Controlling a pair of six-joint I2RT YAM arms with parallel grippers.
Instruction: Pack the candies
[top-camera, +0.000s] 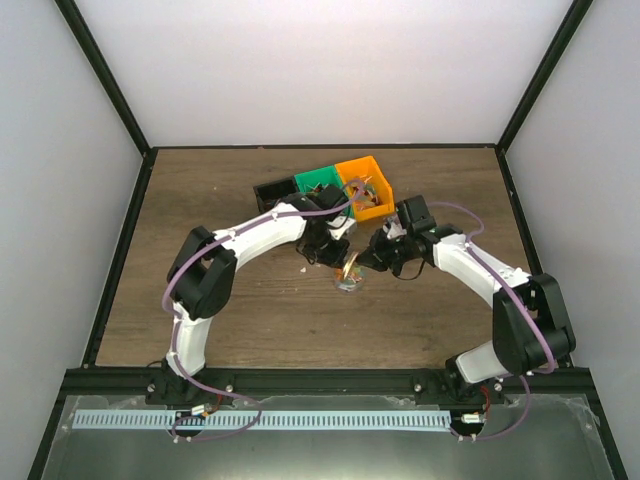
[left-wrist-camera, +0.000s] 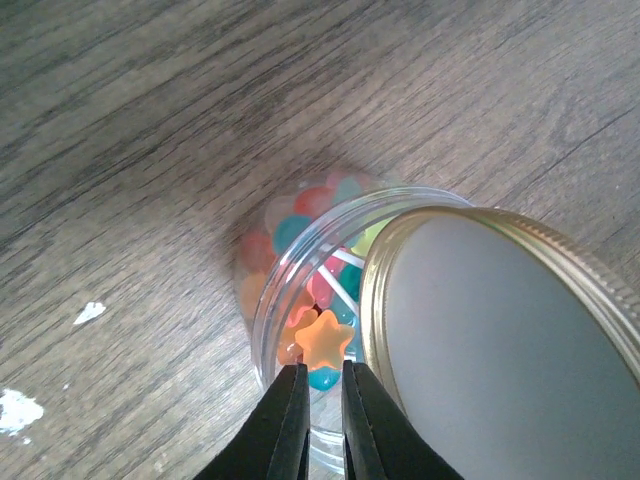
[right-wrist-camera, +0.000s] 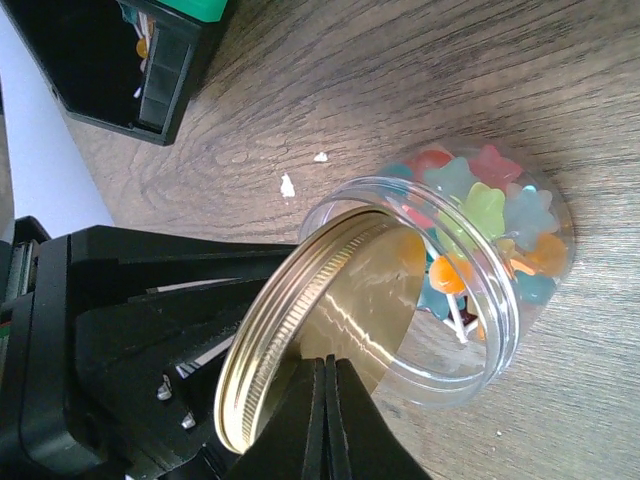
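A clear jar (left-wrist-camera: 268, 290) holding colourful candies (right-wrist-camera: 490, 205) stands on the table between my two grippers. Its gold-rimmed lid (right-wrist-camera: 265, 330) is tilted steeply at the jar's mouth, leaving much of the opening uncovered. My left gripper is at the far side of the jar, its narrowly parted fingers closed on what looks like the jar's rim; the contact is partly hidden. In the right wrist view, the tips of my right gripper are together in front of the lid's lower part. Nothing shows between them, and whether they touch the lid I cannot tell.
Behind the arms, a black bin (top-camera: 275, 192), a green bin (top-camera: 318, 178) and an orange bin (top-camera: 353, 167) stand side by side. Candies lie in the orange one. Small white marks (right-wrist-camera: 287, 186) spot the wood. Both table sides are bare.
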